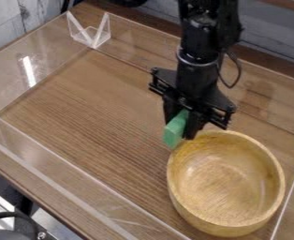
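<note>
My black gripper (184, 114) is shut on a green object (176, 130), holding it over the upper left rim of a large tan oval bowl (225, 197). The green object hangs tilted just above that rim; whether it touches the bowl cannot be told. The bowl is empty where it shows, at the lower right of the camera view.
The wooden table (75, 131) is bare across the middle and left. A clear plastic V-shaped piece (91, 30) stands at the back left. Raised edges run along the back and left sides, with dark cable at the lower left.
</note>
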